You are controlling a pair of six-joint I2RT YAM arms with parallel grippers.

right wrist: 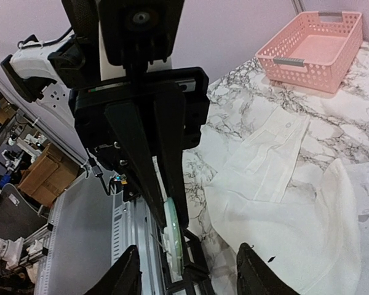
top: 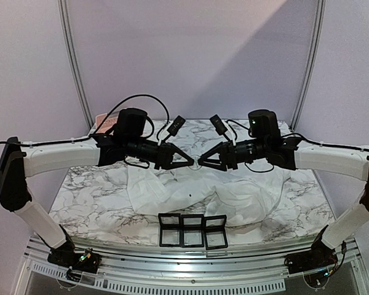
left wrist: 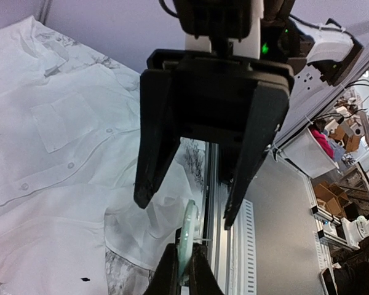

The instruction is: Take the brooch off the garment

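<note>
The pale green brooch is a thin disc seen nearly edge-on, with a small pin at its back. It hangs above the table, clear of the white garment. My left gripper is shut on it. In the right wrist view the left gripper's fingers pinch the upper part of the brooch. My right gripper stands open, its fingers spread either side of the brooch's lower part. In the top view both grippers meet near the middle, the brooch mostly hidden between them.
On the table's front edge stands a black three-part case, lids up. A pink basket sits at the back left, partly behind the left arm in the top view. Marble tabletop is bare left of the garment.
</note>
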